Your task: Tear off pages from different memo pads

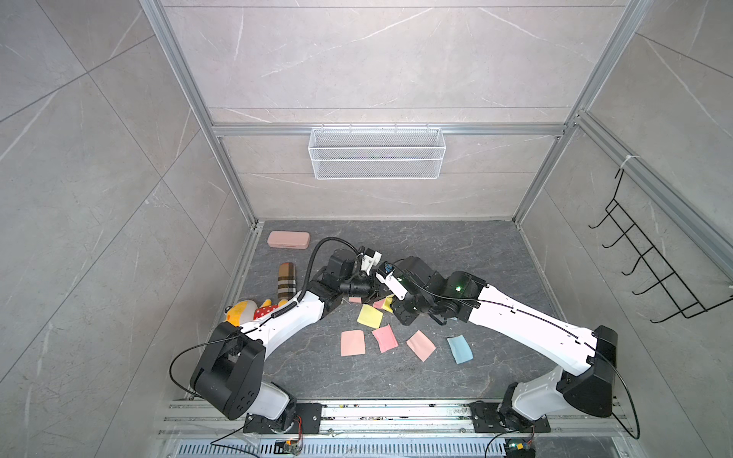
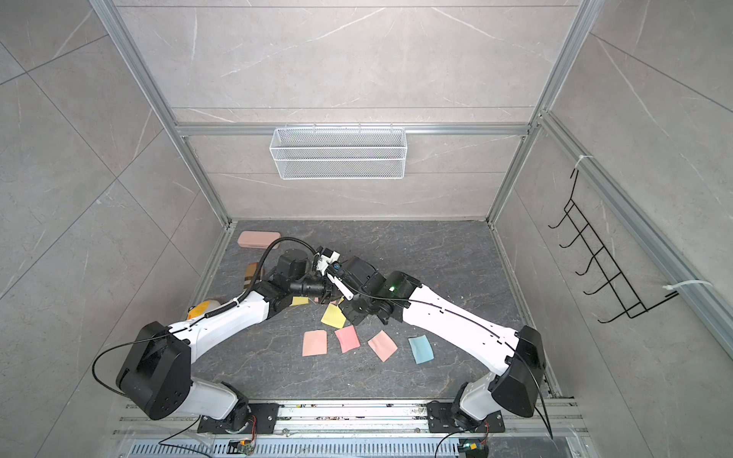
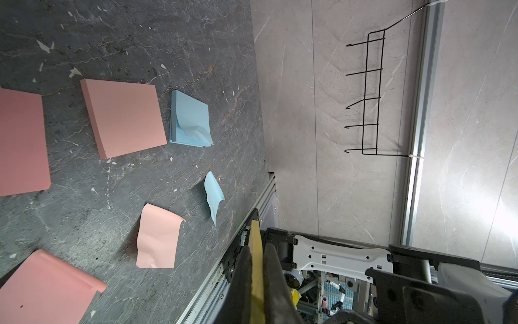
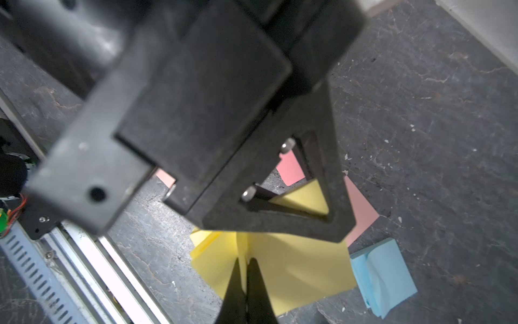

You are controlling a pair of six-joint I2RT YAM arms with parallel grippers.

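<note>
My left gripper is shut on yellow memo paper (image 3: 256,286), seen edge-on as a strip in the left wrist view. In the right wrist view this yellow paper (image 4: 302,264) spreads below the left gripper's dark finger (image 4: 280,221). My right gripper is shut with its tips against an upright fold in it; whether paper lies between them cannot be told. On the table, the left wrist view shows a pink pad (image 3: 129,116), a darker pink pad (image 3: 21,143) and a blue pad (image 3: 188,116) with a curled top sheet.
Loose sheets lie nearer the front: peach (image 1: 352,342), pink (image 1: 385,338), another peach (image 1: 420,345), blue (image 1: 459,349) and yellow (image 1: 370,316). A pink case (image 1: 288,239), brown striped object (image 1: 286,281) and toy (image 1: 242,311) occupy the left side. The back right table is clear.
</note>
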